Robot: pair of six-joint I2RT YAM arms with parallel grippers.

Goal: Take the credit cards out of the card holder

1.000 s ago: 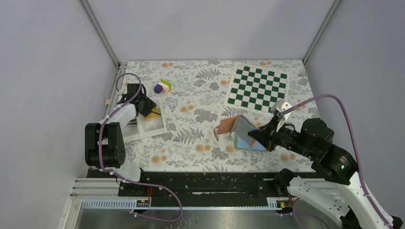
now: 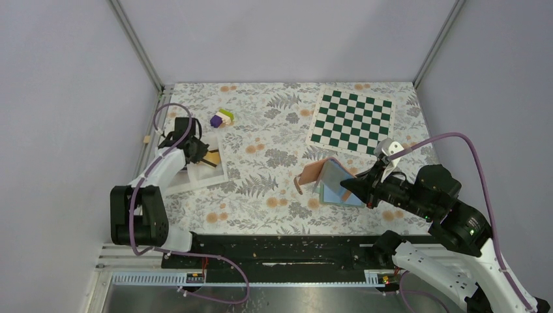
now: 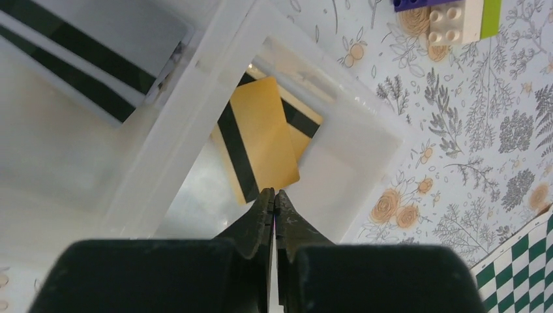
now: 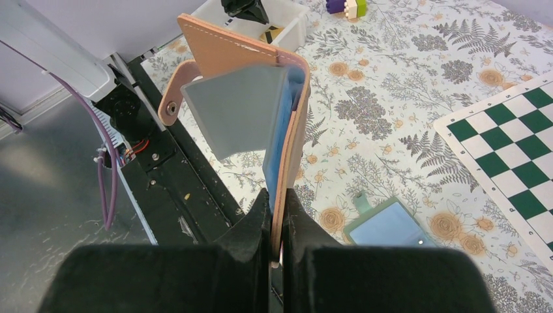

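A tan leather card holder [image 4: 228, 42] with a blue inside is pinched in my right gripper. It hangs spread open above the table, a translucent sleeve [image 4: 238, 107] fanned out from it; I make out no card in that sleeve. My left gripper is shut, nothing showing between its tips. It stands over the white divided tray [image 2: 195, 184] at the table's left. Gold cards [image 3: 264, 134] with black stripes lie crosswise, overlapping, in one compartment. Grey cards [image 3: 117, 39] with black stripes lie across the divider in the other.
A pale blue flat pouch with a green edge [image 4: 388, 225] lies below the raised holder. Toy bricks [image 2: 222, 118] sit just beyond the tray. A green-and-white checkered board [image 2: 351, 122] occupies the back right. The middle of the flowered table is clear.
My left arm has shifted a little to the left, and the gold cards in the tray show at a different angle. The right arm and card holder have moved only slightly.
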